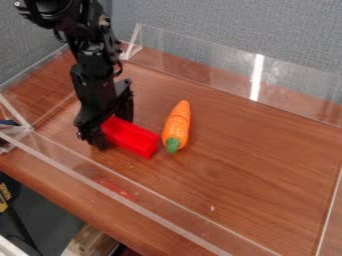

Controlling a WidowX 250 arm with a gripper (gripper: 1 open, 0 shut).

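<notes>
My black gripper (pixel 102 122) is low at the left of the wooden table, its fingers at the left end of a red rectangular object (pixel 131 138), which lies on the tabletop. I cannot tell from this view whether the fingers are closed on it. An orange toy carrot (pixel 178 124) with a green end lies just right of the red object.
Clear walls edge the wooden table (pixel 254 180). The right and front right of the tabletop are free. Grey panels stand behind, and some white and dark items sit outside the left edge.
</notes>
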